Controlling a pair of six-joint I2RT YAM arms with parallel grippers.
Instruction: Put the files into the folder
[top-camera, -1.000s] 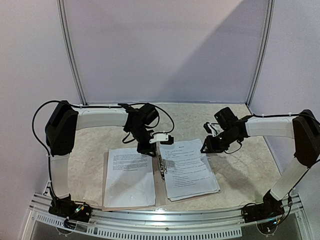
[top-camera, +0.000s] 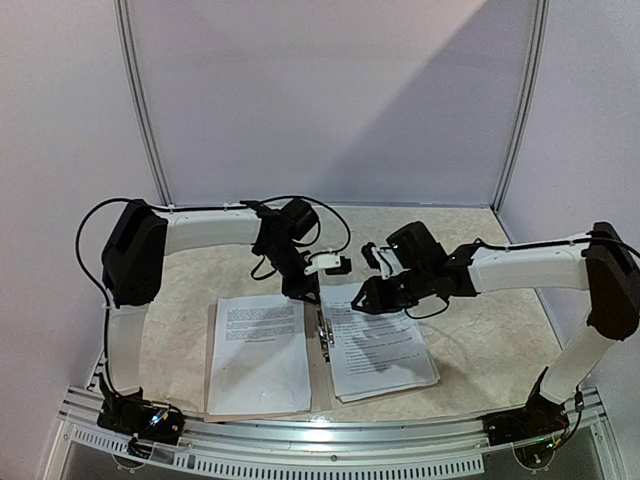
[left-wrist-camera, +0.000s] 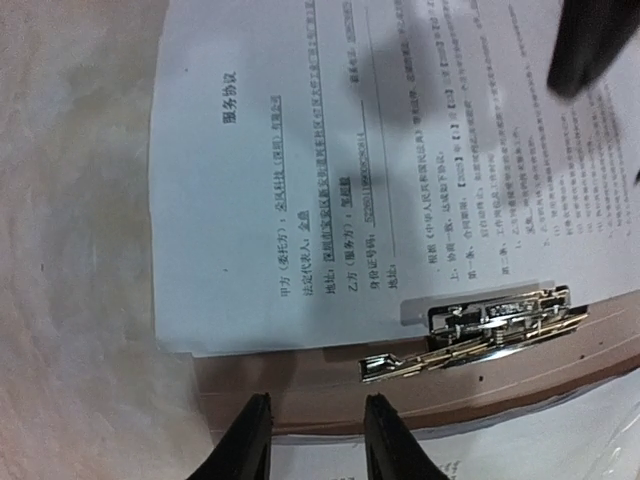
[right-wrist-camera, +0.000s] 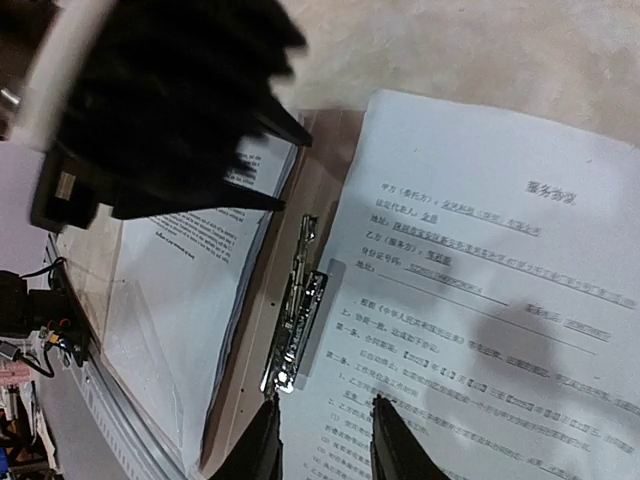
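An open brown folder (top-camera: 320, 388) lies on the table with a metal clip (top-camera: 325, 337) along its middle strip. Printed white sheets (top-camera: 378, 352) rest on its right half, their inner edge beside the clip. Another white page (top-camera: 261, 350) covers the left half. Above the top of the middle strip hovers my left gripper, its fingers apart and empty over the brown strip near the clip (left-wrist-camera: 480, 330). My right gripper is over the upper part of the right-hand sheets (right-wrist-camera: 470, 290), part open, with nothing between its fingers.
Both grippers are close together above the folder, and the left one's dark fingers (right-wrist-camera: 240, 200) show in the right wrist view. Bare table (top-camera: 490, 350) lies to the right. A metal rail (top-camera: 320, 432) runs along the front edge.
My right gripper swung left over the sheets towards the left gripper. The left gripper shifted slightly to the right. Folder and papers look unmoved.
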